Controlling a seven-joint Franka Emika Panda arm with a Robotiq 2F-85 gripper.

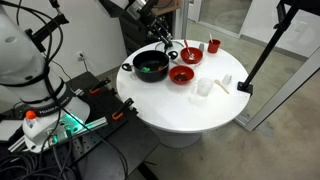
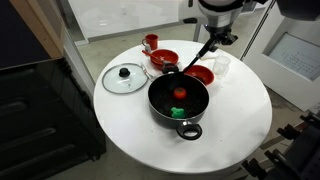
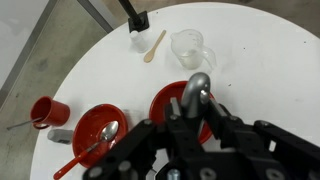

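Observation:
My gripper point(image 2: 213, 42) is shut on a dark utensil point(image 2: 198, 58), which slants down toward the rim of the black pot point(image 2: 160, 97). In the wrist view the rounded grey end of the utensil point(image 3: 197, 88) rises between my fingers toward the camera. A red-orange piece point(image 2: 180, 92) and a green piece point(image 2: 178, 112) lie inside the pot. The utensil's lower end is hard to make out. The pot stands upright on the round white table point(image 1: 190, 115).
A glass lid point(image 2: 122, 82) lies beside the pot. Two red bowls point(image 3: 95, 130) point(image 3: 172, 100), a red mug point(image 3: 50, 112) and a clear cup point(image 3: 187, 46) stand on the far part of the table. Its front part point(image 1: 185, 118) is clear.

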